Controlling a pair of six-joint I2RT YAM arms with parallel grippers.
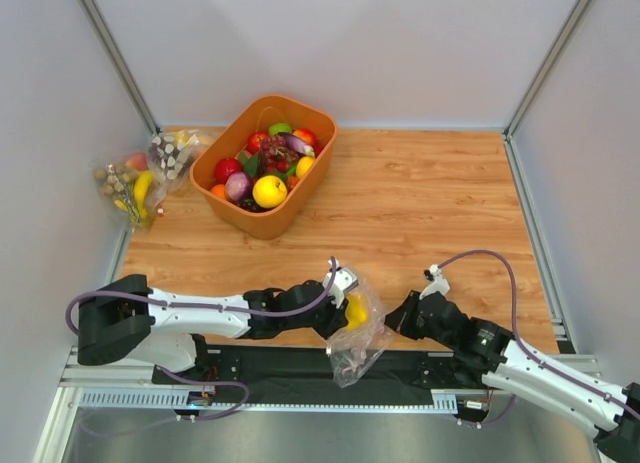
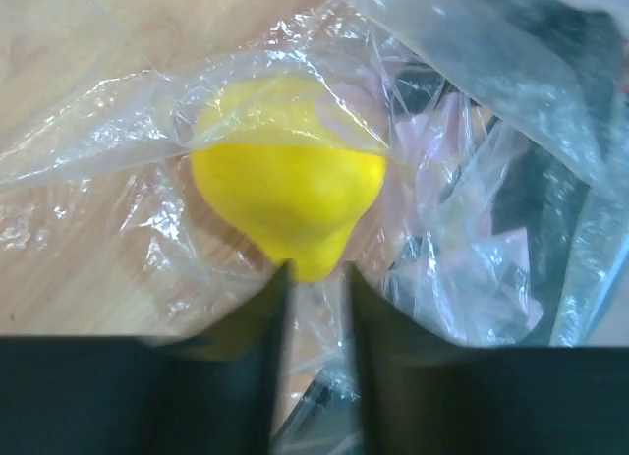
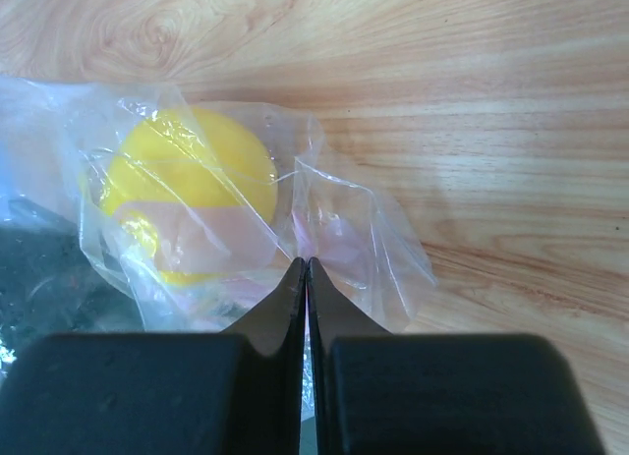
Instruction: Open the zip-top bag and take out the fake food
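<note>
A clear zip top bag lies at the table's front edge, part of it hanging over. Inside it is a yellow fake fruit, rounded and tapering to a blunt tip in the left wrist view. My left gripper is partly open at that tip; its blurred fingers have a narrow gap between them, and I see no grip on the fruit. From the other side my right gripper is shut, its tips at the crumpled bag film. Whether film is pinched there is hard to tell.
An orange bin full of fake fruit and vegetables stands at the back left. Two filled clear bags lie left of it. The table's right and back right are bare.
</note>
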